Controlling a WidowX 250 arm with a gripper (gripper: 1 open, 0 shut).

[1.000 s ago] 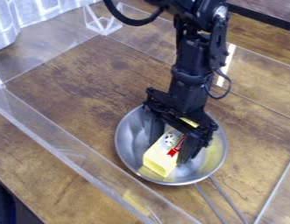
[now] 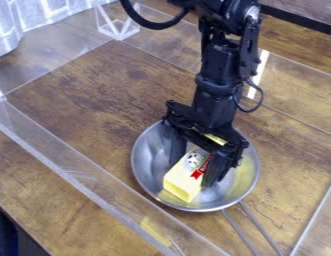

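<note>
My black gripper (image 2: 205,146) is low over a steel pan (image 2: 154,150), its fingers open and down inside the pan around a yellow box (image 2: 183,184) with a small printed figure and red marking. The box lies in the pan, partly hidden under the gripper. The pan's wire handle runs toward the lower right.
The wooden table (image 2: 88,100) is clear on the left. A clear plastic edge crosses the lower left. A small clear plastic frame (image 2: 116,27) and white fabric (image 2: 13,18) are at the back left.
The gripper has shifted very slightly within the pan; the box and pan look unchanged.
</note>
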